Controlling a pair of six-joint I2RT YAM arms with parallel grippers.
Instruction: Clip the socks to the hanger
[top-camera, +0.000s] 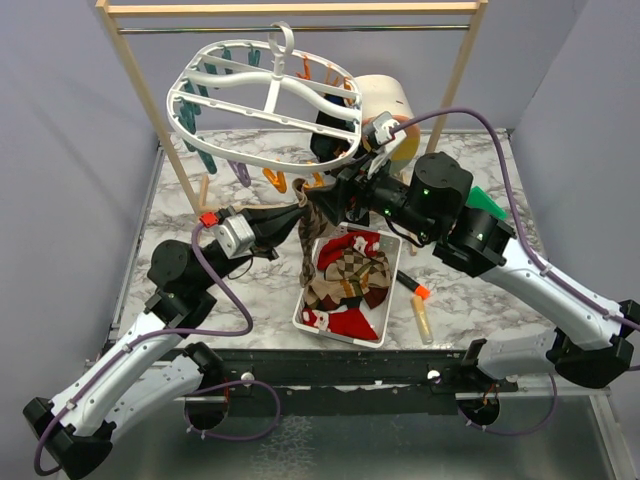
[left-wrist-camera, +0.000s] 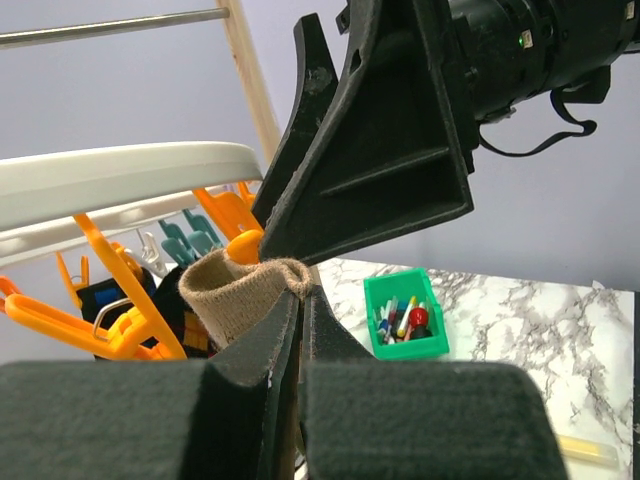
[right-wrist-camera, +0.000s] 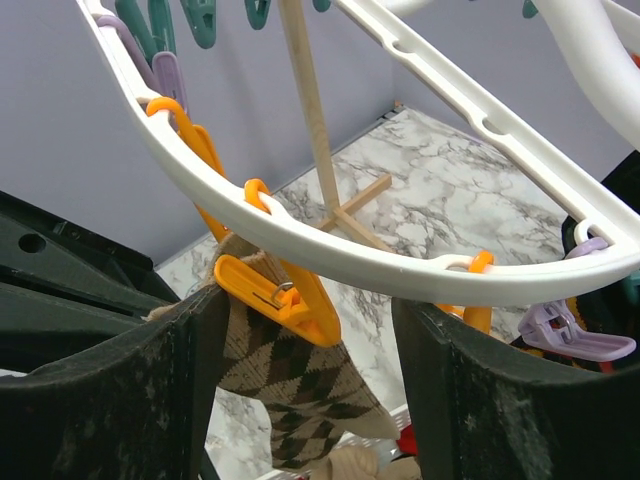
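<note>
A brown checked sock (top-camera: 312, 245) hangs from my left gripper, which is shut on its upper edge. In the left wrist view, the sock's opening (left-wrist-camera: 240, 295) is folded up beneath the white hanger (left-wrist-camera: 130, 180). An orange clip (right-wrist-camera: 285, 295) hangs from the hanger ring just in front of the sock top; whether its fingers grip the cloth cannot be told. My right gripper stands open around that clip, one of its fingers (right-wrist-camera: 190, 365) close to the clip's left end.
More socks lie in a white bin (top-camera: 299, 318) below. Other clips, such as a purple one (right-wrist-camera: 565, 335), hang along the ring. A dark sock (top-camera: 328, 140) hangs at the ring's right side. A green box (top-camera: 485, 203) of pens stands at the right.
</note>
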